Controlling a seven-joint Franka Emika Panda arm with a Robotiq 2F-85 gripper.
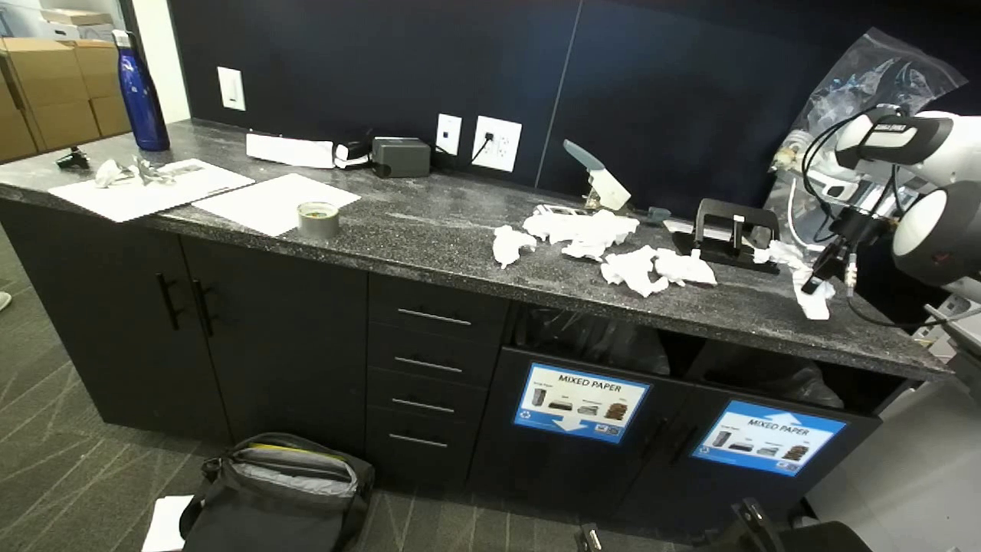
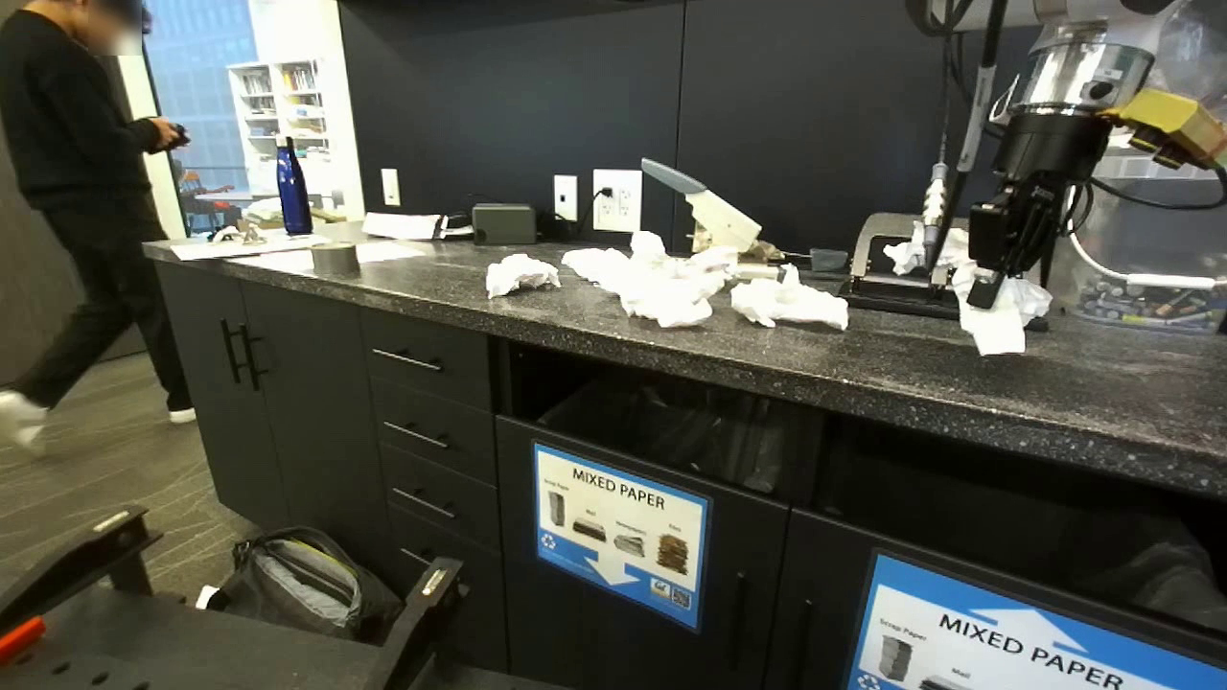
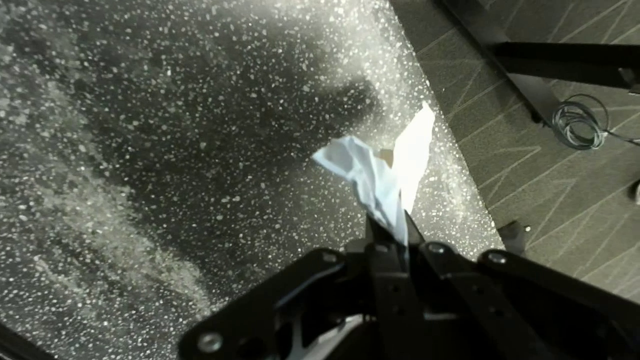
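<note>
My gripper is shut on a crumpled white tissue, pinched thinly between its fingertips and spreading out past them in the wrist view. Seen from exterior view 2, the gripper points downward at the right part of the counter, and the same tissue hangs around its fingertips. In exterior view 1 the gripper is over the counter just right of the black hole punch. More crumpled white tissues lie in a loose group left of the hole punch, apart from the gripper.
The black hole punch stands close on the gripper's left. Behind the tissues is a cream stapler, its grey arm raised. A clear bin stands at the right. The counter is bare below the gripper; its front edge is near.
</note>
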